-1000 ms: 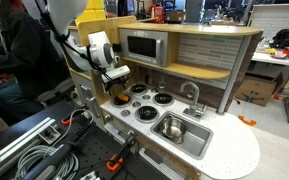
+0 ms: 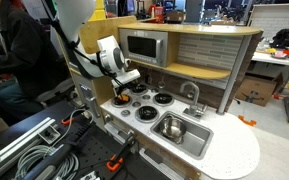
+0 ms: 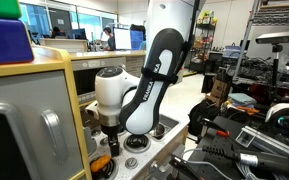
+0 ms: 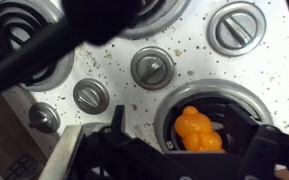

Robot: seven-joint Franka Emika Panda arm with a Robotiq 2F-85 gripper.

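A lumpy orange object (image 4: 197, 130) rests on a dark round burner with a metal rim (image 4: 236, 89). The same orange object (image 2: 122, 99) shows at the stove's left end in the first exterior view, and low in the second exterior view as an orange patch (image 3: 101, 163). My gripper appears open in the wrist view, its dark fingers (image 4: 117, 122) spread to either side. The orange object lies in the view between them, nearer the right one. From outside, my gripper (image 2: 130, 86) hangs low over the cooktop beside the orange object; contact cannot be made out.
Several burners and knobs (image 4: 152, 68) surround it. A microwave (image 2: 144, 47) stands behind, beneath a wooden shelf (image 2: 219, 71). To the right are a sink (image 2: 171, 127) with a metal bowl, a faucet (image 2: 193, 92) and a clear white counter (image 2: 229, 150).
Over the last second my arm and gripper have moved right across the cooktop in the first exterior view. The orange object appears to stay on its burner.
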